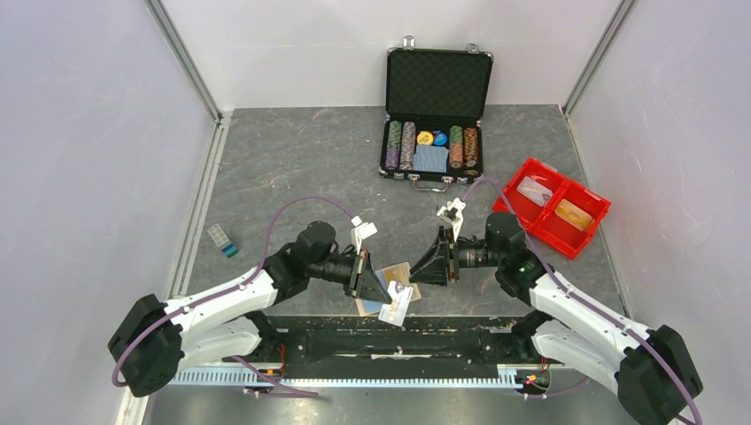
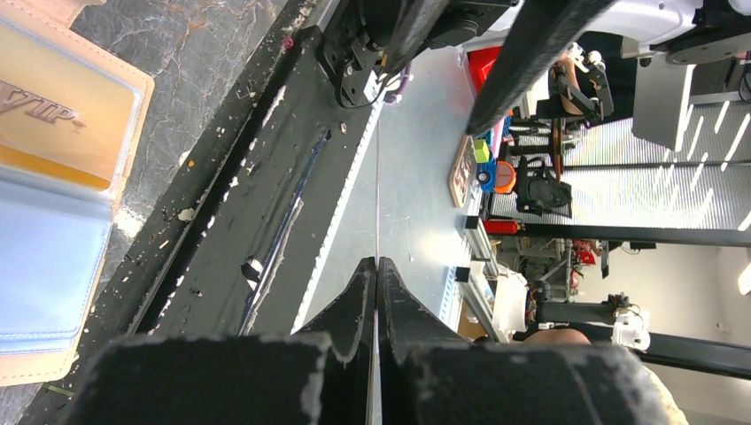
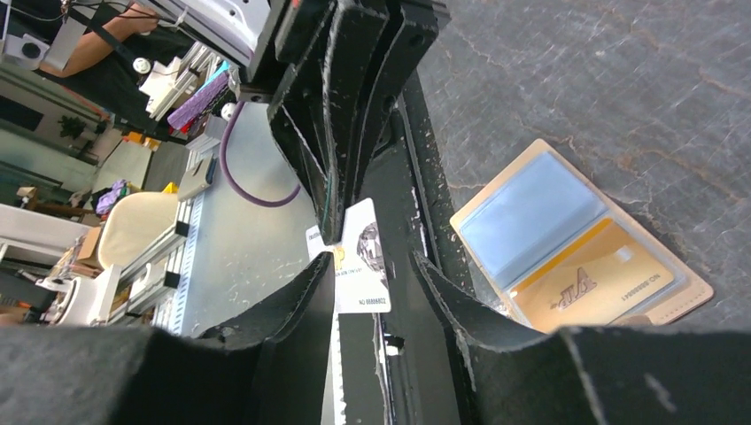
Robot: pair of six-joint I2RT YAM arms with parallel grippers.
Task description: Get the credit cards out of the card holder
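Note:
My left gripper (image 1: 388, 299) is shut on a white card (image 3: 361, 279) with printing and a dark picture. In the left wrist view that card appears edge-on as a thin line above the fingertips. My right gripper stands open, its fingers (image 3: 297, 305) apart with nothing gripped; from its wrist camera, the card shows beyond the gap. Open on the table lies the beige card holder (image 3: 553, 211), with a clear bluish pocket and a yellowish pocket reading "VIP". From above, the card and arms hide part of the holder.
A red two-compartment tray (image 1: 546, 205) at the right holds a whitish card and an orange one. An open chip case (image 1: 431, 176) stands at the back. Small grey and blue blocks (image 1: 221, 239) lie at left. The table between is clear.

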